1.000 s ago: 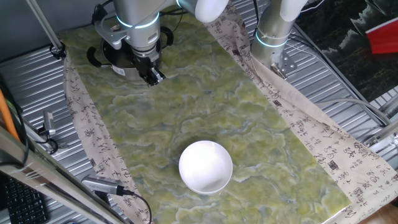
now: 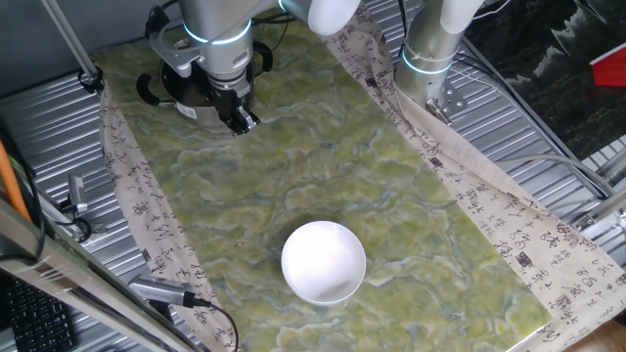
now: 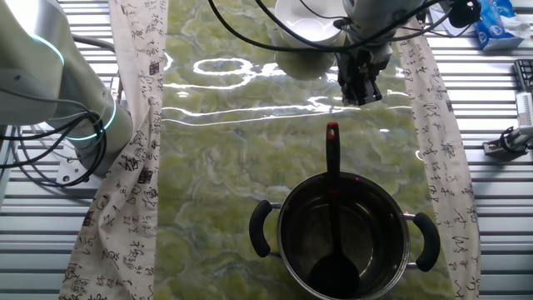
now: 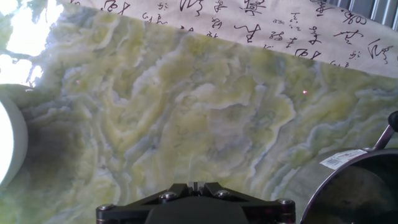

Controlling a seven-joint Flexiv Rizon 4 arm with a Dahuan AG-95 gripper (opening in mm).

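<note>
My gripper is shut, its fingertips meeting with nothing showing between them; it hangs above the green marbled tabletop. In exterior view 1 the gripper (image 2: 246, 125) is just in front of the dark pot (image 2: 201, 114), which the arm partly covers. Exterior view 2 shows the pot (image 3: 395, 223) from above, with a black ladle (image 3: 333, 158) leaning inside, its red-tipped handle over the rim. A white bowl (image 2: 324, 262) stands apart from the gripper, empty as far as shows. Only the bowl's edge (image 4: 9, 140) and part of the pot (image 4: 348, 186) enter the wrist view.
A patterned cloth (image 2: 489, 196) runs along the table's sides. The arm's base (image 2: 427, 59) stands beyond the cloth, and a small cabled device (image 2: 161, 291) lies at the left edge. Between bowl and pot the tabletop (image 2: 293, 176) is bare.
The arm, pot and bowl look the same throughout. Only the red item at the far right edge has shifted a little downward.
</note>
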